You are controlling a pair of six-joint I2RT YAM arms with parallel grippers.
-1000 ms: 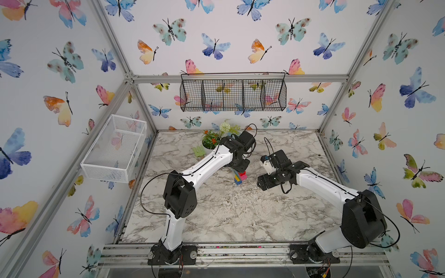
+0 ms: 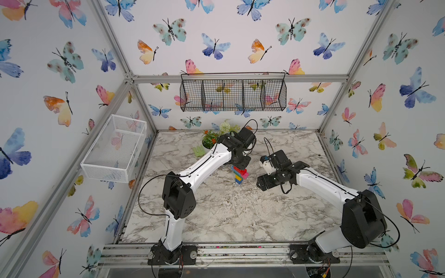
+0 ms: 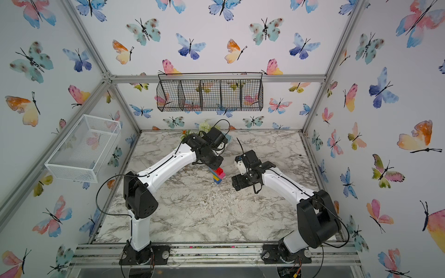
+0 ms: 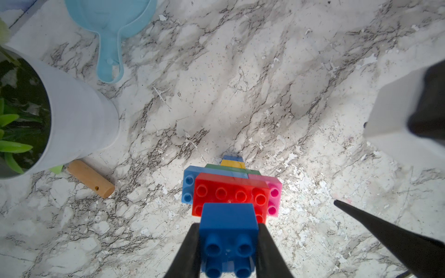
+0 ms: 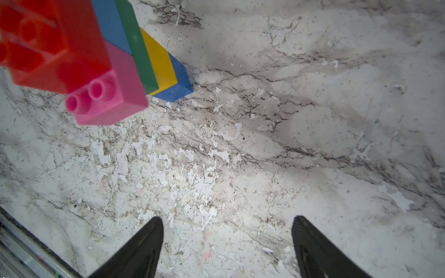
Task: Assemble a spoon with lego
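Note:
My left gripper is shut on a blue brick (image 4: 229, 216), its studs facing the camera. In the left wrist view this brick overlaps the near part of a red brick (image 4: 231, 185); whether they are joined cannot be told. The red brick tops a stack with a blue brick (image 4: 187, 185) and a pink brick (image 4: 274, 191) at its sides and green and yellow layers below. From the right wrist view, the yellow brick (image 5: 160, 62) sits above a blue bottom brick (image 5: 177, 83). Right of the stack, my right gripper is open and empty.
A white flowerpot (image 4: 83, 97) with plants stands behind and left of the stack. Near it lie a light-blue scoop-like toy (image 4: 111, 27) and a wooden peg (image 4: 90, 178). The front of the marble table (image 2: 241, 213) is clear.
The left gripper has shifted slightly toward the back, uncovering more of the stack's red top. The stack shows more of its blue side than a second ago. The right arm has barely moved.

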